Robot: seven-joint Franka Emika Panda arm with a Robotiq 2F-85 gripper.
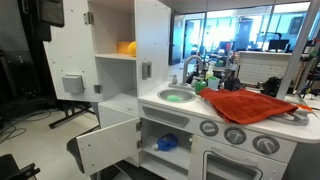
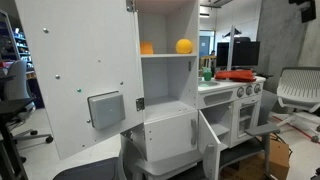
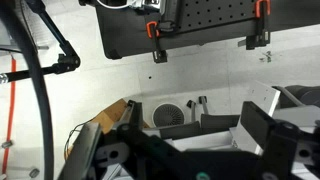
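Note:
In the wrist view my gripper stands open, its black fingers (image 3: 128, 148) far apart at the bottom edge and nothing between them. Below it the floor (image 3: 215, 78) and part of a white cabinet show. The toy kitchen has a tall white unit whose upper door (image 2: 85, 65) is swung wide open. An orange object (image 2: 146, 47) and a yellow-orange ball (image 2: 184, 46) rest on its upper shelf. The lower door (image 1: 109, 146) also stands open, next to a compartment holding a blue item (image 1: 167, 142). Dark arm parts (image 1: 38, 22) show at the upper left of exterior view 1.
A red cloth (image 1: 245, 104) lies over the counter beside the sink (image 1: 177, 96), with bottles and a faucet behind. The open doors jut into the space before the kitchen. A cardboard box (image 2: 279, 158) stands on the floor near a bench.

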